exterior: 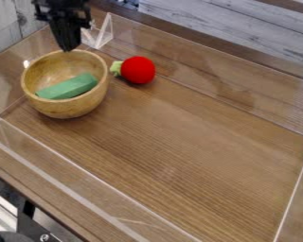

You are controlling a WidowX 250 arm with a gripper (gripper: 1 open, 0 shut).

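A wooden bowl point(45, 100) sits at the left of the table with a green oblong object point(69, 86) lying in it. My black gripper point(63, 36) is at the top left, above and behind the bowl, apart from the green object. It is partly out of frame, and its finger gap is hard to judge.
A red tomato-like object point(137, 69) with a small green piece beside it lies right of the bowl. A pale translucent item point(99, 30) is behind. The wooden table point(204, 142) is clear to the right and front.
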